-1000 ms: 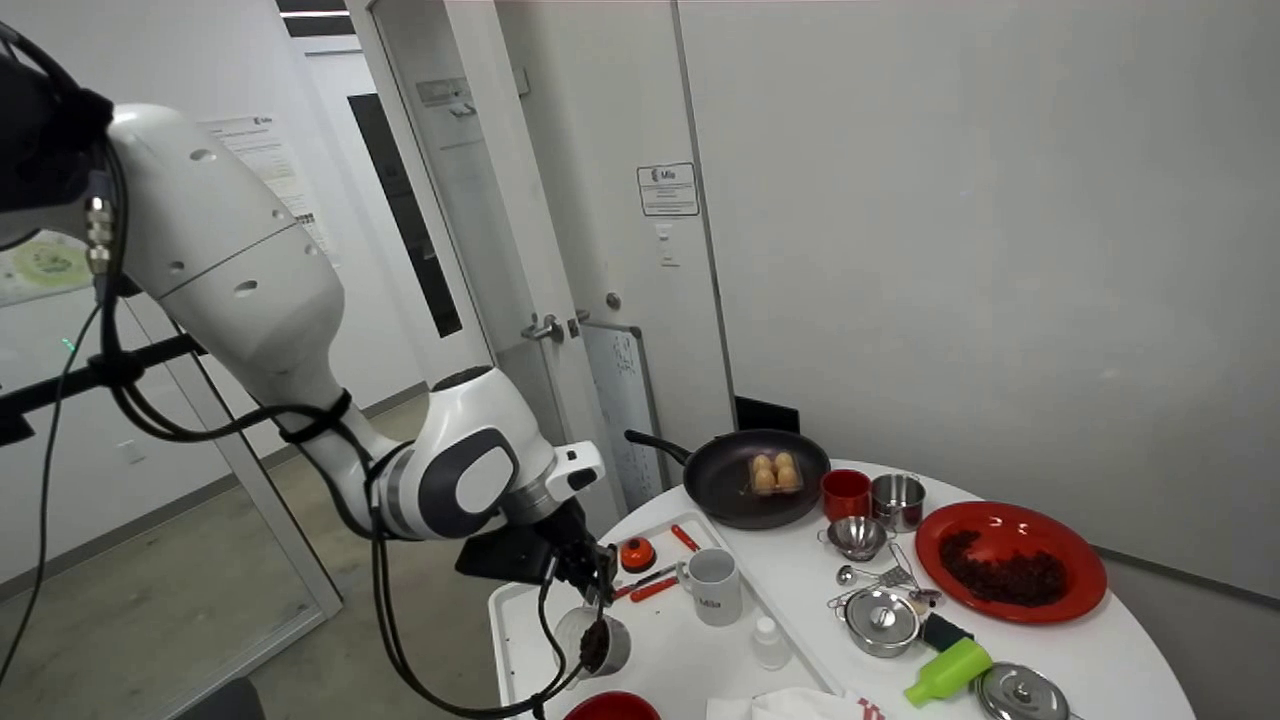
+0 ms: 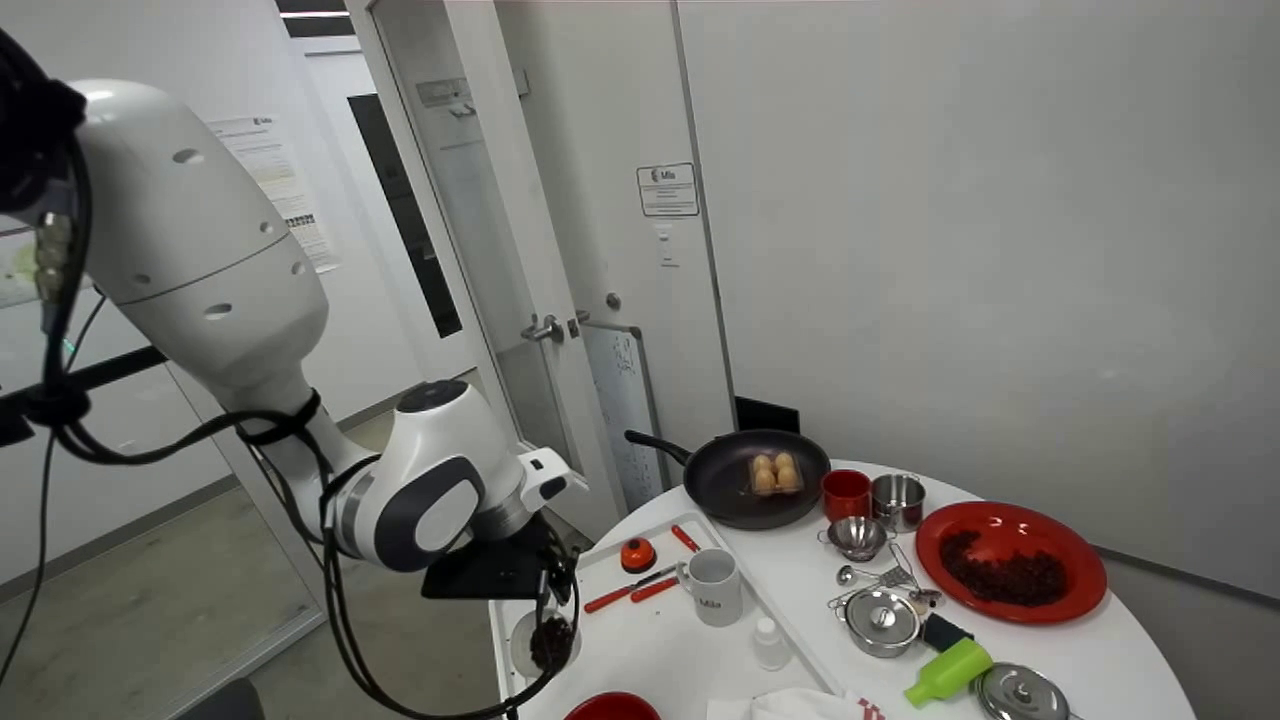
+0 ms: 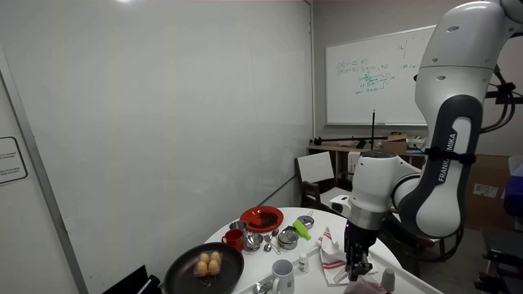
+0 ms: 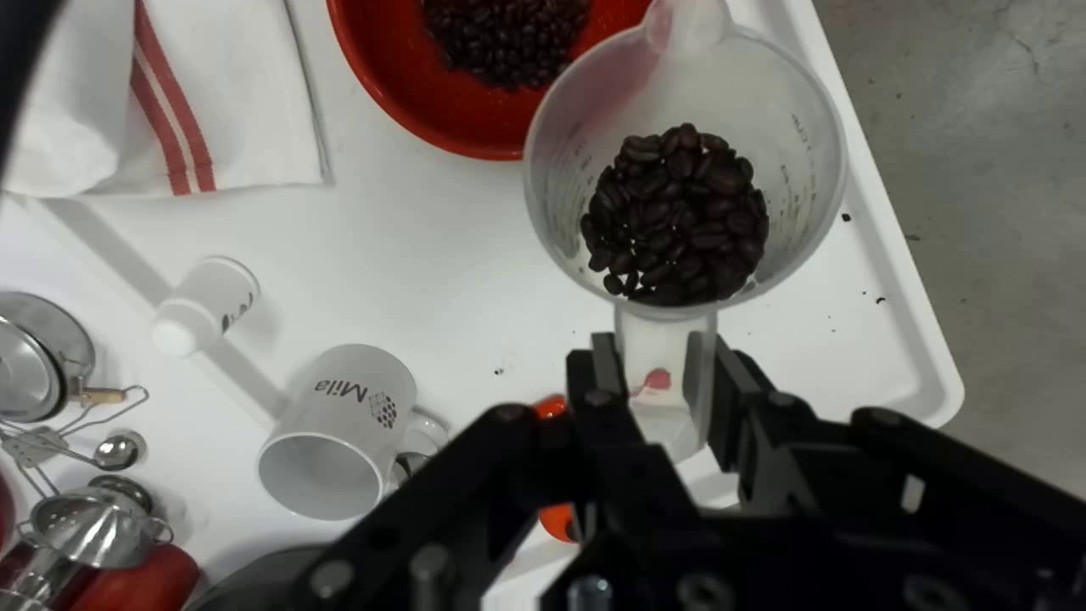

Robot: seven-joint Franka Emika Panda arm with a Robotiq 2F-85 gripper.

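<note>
My gripper is shut on the handle of a clear plastic measuring cup point(image 4: 814, 219). Dark coffee beans point(image 4: 677, 214) fill the bottom of the cup, whose mouth faces the wrist camera. Beyond the cup's spout side, a red bowl point(image 4: 407, 86) stands on the white tray and has more beans in it. The cup overlaps part of that bowl in the wrist view. From exterior view 1, the cup point(image 2: 523, 646) appears over the tray's left edge, partly hidden by cables; whether it touches the tray I cannot tell.
On the tray point(image 2: 672, 654) stand a grey mug point(image 2: 717, 590), a white bottle point(image 2: 770, 646), an orange-red knob-like item point(image 2: 637, 554) and knives. A black pan point(image 2: 732, 498) with eggs and a red plate point(image 2: 1086, 576) of dark bits lie beyond. A striped towel point(image 4: 229, 102) lies beside the bowl.
The arm and the cup have moved left in exterior view 1, away from the mug and toward the tray's outer edge. The objects on the table have stayed put.
</note>
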